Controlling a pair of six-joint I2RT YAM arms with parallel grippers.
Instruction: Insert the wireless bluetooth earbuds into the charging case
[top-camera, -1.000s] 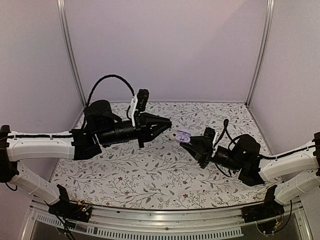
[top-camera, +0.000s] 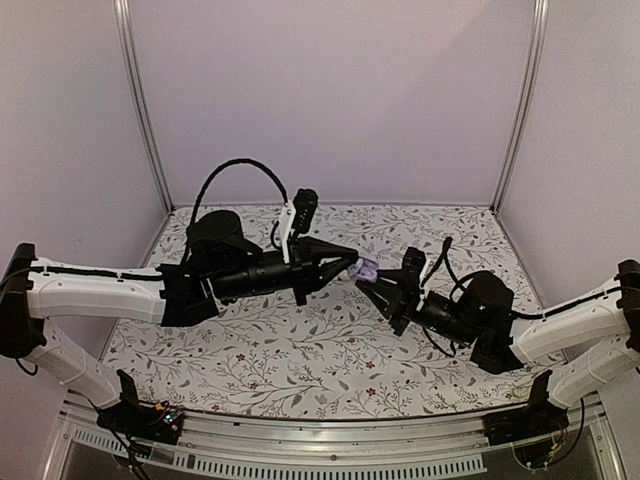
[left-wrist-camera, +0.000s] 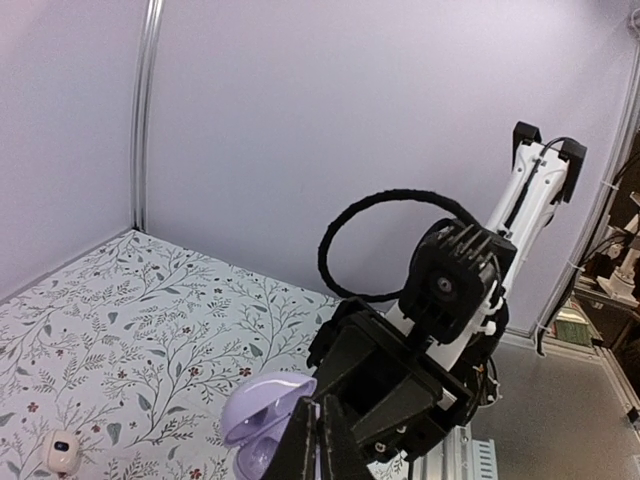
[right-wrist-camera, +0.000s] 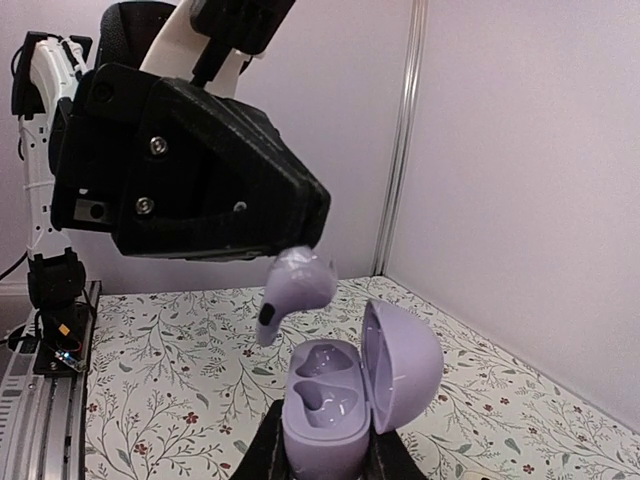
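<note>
The lilac charging case (right-wrist-camera: 325, 425) is held upright with its lid (right-wrist-camera: 402, 365) open; my right gripper (top-camera: 366, 282) is shut on its lower part. Its two earbud hollows look empty in the right wrist view. A lilac earbud (right-wrist-camera: 298, 283) with a dark tip hangs from the fingertips of my left gripper (top-camera: 352, 260), which is shut on it. That earbud appears just above the case and slightly to its left, with a gap showing between them. In the left wrist view, the dark fingers hide the earbud, while the case (left-wrist-camera: 262, 412) shows just beside them.
A small white block-like object (left-wrist-camera: 62, 452) lies on the floral-patterned table (left-wrist-camera: 150, 340). Both arms meet above the middle of the table, their grippers close together. Around them the tabletop is mostly clear, with walls at the back and sides.
Over the last second my left gripper moved right and slightly down, up to the case. Since about a second ago the case has shifted only slightly. The right arm moved a little left.
</note>
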